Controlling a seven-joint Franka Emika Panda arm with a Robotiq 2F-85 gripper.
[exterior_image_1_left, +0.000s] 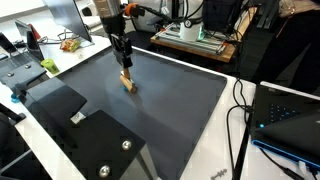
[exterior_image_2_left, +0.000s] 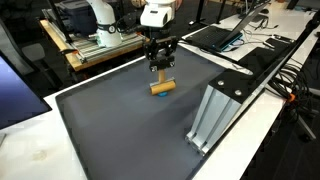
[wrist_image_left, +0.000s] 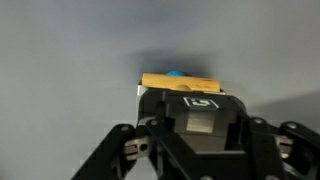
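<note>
A wooden mallet-like piece, with a tan cylinder (exterior_image_2_left: 162, 88) lying crosswise at its bottom and a narrow stem above, stands out against the grey table in exterior view 2. My gripper (exterior_image_2_left: 160, 63) points down from above, shut on the upper part of that stem. In exterior view 1 the same piece (exterior_image_1_left: 128, 84) appears below the gripper (exterior_image_1_left: 123, 59). Only a tan strip (wrist_image_left: 180, 82) of it shows in the wrist view, beyond the dark gripper body. A small blue thing (exterior_image_2_left: 162, 96) peeks out beneath the cylinder; whether they touch, I cannot tell.
Most of the grey tabletop (exterior_image_2_left: 140, 135) is clear. A black bracket with silver profile (exterior_image_2_left: 212, 112) rises at its right edge in exterior view 2. Cables (exterior_image_1_left: 238, 100) and a dark laptop-like device (exterior_image_1_left: 290, 125) lie on the white surface beside it.
</note>
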